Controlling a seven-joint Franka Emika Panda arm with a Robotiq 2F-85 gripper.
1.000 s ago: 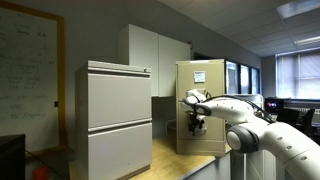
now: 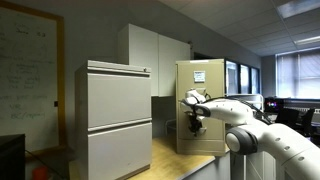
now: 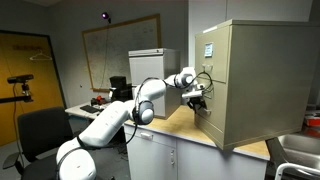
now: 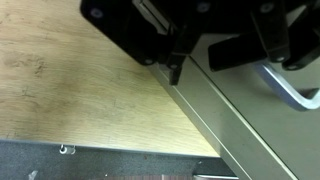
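A tall beige filing cabinet [image 3: 231,90] with drawers stands on the wooden counter. My gripper [image 3: 192,101] is close to its drawer front, at a handle's height. In the wrist view the dark fingers [image 4: 175,72] stand apart over the cabinet's face, so the gripper is open, at least partly. A silver drawer handle [image 4: 288,88] shows just to the right of the fingers; its upper part is hidden behind the gripper. Whether a finger touches it, I cannot tell. In exterior view 1 the gripper [image 2: 194,122] is small against the beige cabinet [image 2: 200,75].
A pale two-drawer cabinet [image 2: 118,118] stands left of the beige one. Wooden counter [image 4: 70,90] shows bare beside the gripper, ending at a front edge. A sink [image 3: 299,152] lies at the right in exterior view 2.
In exterior view 1 the arm and gripper are in nearly the same place at the cabinet front as about a second ago. The cabinets have not visibly moved.
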